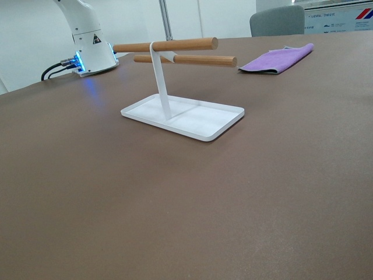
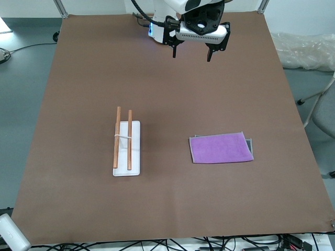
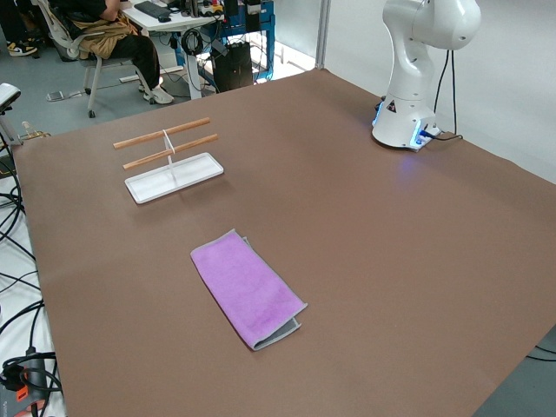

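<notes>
My gripper (image 2: 191, 55) hangs at the top of the left view, at the back of the table, its two black fingers spread apart with nothing between them; it is clear of the objects. A white tray stand (image 2: 134, 157) with two wooden bars (image 2: 117, 141) stands left of centre. A folded purple cloth (image 2: 221, 148) with grey edging lies flat to its right. The top view shows the stand (image 1: 198, 122) upright and the cloth (image 1: 277, 58) behind it; in the right view the cloth (image 3: 245, 282) lies apart from the stand (image 3: 174, 176).
The brown table (image 2: 209, 198) is otherwise clear. Cables (image 3: 26, 313) run along one outside edge. The robot's base (image 3: 401, 126) sits at the table's back edge. A chair (image 2: 322, 110) and plastic wrap stand beyond the right edge.
</notes>
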